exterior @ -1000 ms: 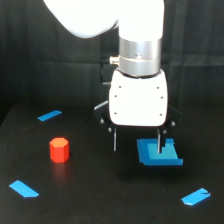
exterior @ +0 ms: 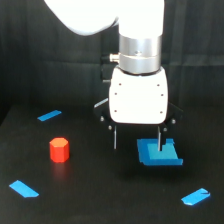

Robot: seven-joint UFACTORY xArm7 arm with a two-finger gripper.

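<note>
My gripper (exterior: 137, 138) hangs under the white housing (exterior: 138, 98) right of centre. Its two thin fingers stand wide apart, and only the left part of the blue piece beyond shows between them. Behind and below the right finger lies a blue square piece (exterior: 165, 158) with a notched or recessed top; the finger covers part of it. Whether that finger touches the piece cannot be told. Well off to the left, a red hexagonal block (exterior: 59, 151) rests on the dark table, clear of the gripper.
Blue strips mark the dark table at the back left (exterior: 49, 115), the front left (exterior: 23, 189) and the front right (exterior: 196, 197). Between the red block and the gripper the surface is bare. A dark curtain (exterior: 40, 60) closes off the back.
The gripper sits very slightly higher than a second ago, with its fingers still apart. The red block and blue piece have stayed in place.
</note>
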